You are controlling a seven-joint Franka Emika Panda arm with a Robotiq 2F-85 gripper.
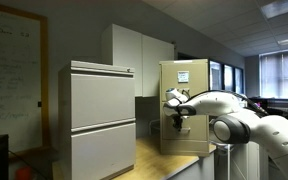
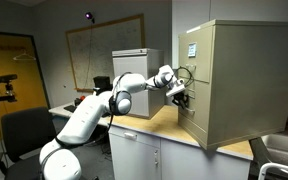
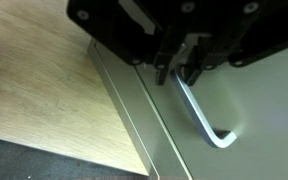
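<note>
A tall beige filing cabinet (image 1: 197, 140) stands on the wooden counter, its drawer fronts facing the arm. In the wrist view, a curved metal drawer handle (image 3: 202, 118) runs across a grey-green drawer front. My gripper is at one end of this handle, its dark fingers shut around the bar. From the side, the gripper (image 2: 182, 103) is against the lower part of the cabinet's front. The arm hides part of that drawer in both exterior views. No clear gap shows between the drawer front and the cabinet body.
A light grey two-drawer cabinet (image 1: 102, 125) stands left of the beige one, with the wooden counter (image 2: 162, 127) between and in front of them. White wall cupboards (image 1: 139, 48) hang behind. A metal rack (image 2: 282, 165) is at the lower right.
</note>
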